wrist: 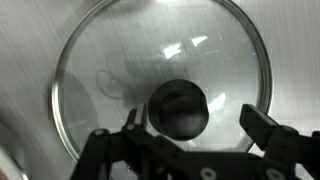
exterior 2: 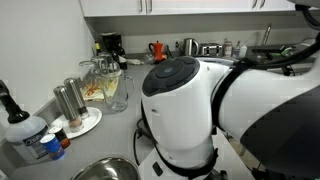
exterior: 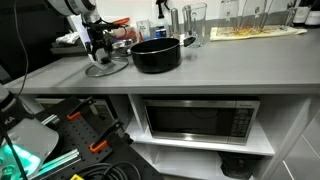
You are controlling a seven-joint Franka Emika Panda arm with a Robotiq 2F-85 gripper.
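Note:
A round glass lid (wrist: 100, 75) with a metal rim and a black knob (wrist: 178, 109) lies flat; the wrist view looks straight down on it. My gripper is open over the lid, one finger on each side of the knob, with visible room between the right finger and the knob. Exterior view 1 has the lid (exterior: 106, 70) on the left part of the counter, with the gripper (exterior: 102, 54) just above it. Whether the fingertips touch the lid cannot be told. In exterior view 2 the arm hides this area.
A black pot (exterior: 157, 56) stands right of the lid, close to the arm. Farther back are clear glass pitchers (exterior: 197, 22) and a yellowish cloth mat (exterior: 245, 30). The counter's right front part (exterior: 260, 62) is bare.

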